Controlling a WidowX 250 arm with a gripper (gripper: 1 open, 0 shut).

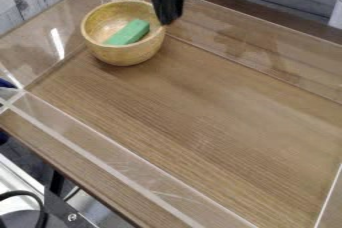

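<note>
A round tan bowl (123,54) sits at the upper left of the wooden table, with a green block (128,32) lying inside it. My dark gripper (168,18) hangs above the bowl's back right rim at the top of the view, partly blurred. Its fingers look close together, with nothing visible between them.
The wooden table (214,132) is clear across the middle, right and front. Clear strips run along its edges. A dark cable (38,202) lies off the table at the lower left.
</note>
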